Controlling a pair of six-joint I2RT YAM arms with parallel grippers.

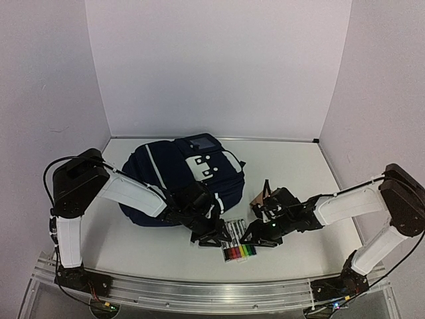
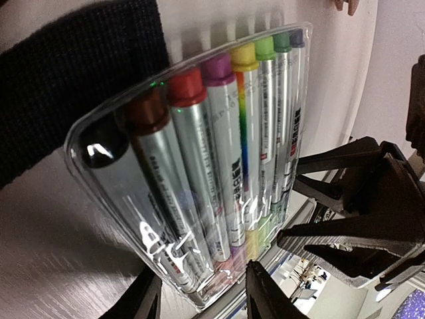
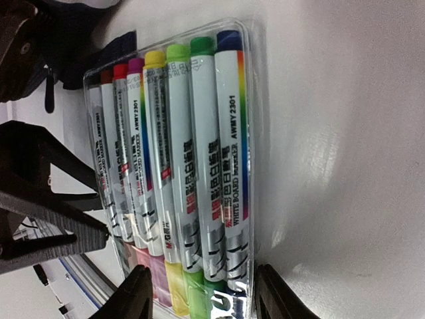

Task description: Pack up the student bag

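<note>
A clear flat case of coloured markers [image 1: 240, 242] lies on the table between my two grippers. In the left wrist view my left gripper is open, its fingers apart on either side of the lower corner of the case [image 2: 226, 159]. My right gripper also stands open over the lower end of the case [image 3: 199, 166]. One of its fingers [image 3: 269, 292] is beside the long edge, seemingly touching it. The dark blue bag [image 1: 172, 166] lies behind my left gripper [image 1: 218, 238], partly covered by that arm.
A dark strap [image 2: 80, 80] of the bag lies near the case. Behind my right gripper [image 1: 255, 242] is a small brown object [image 1: 256, 201], partly hidden. The metal rail [image 1: 199, 286] bounds the table's front. Free table lies to the right and far right.
</note>
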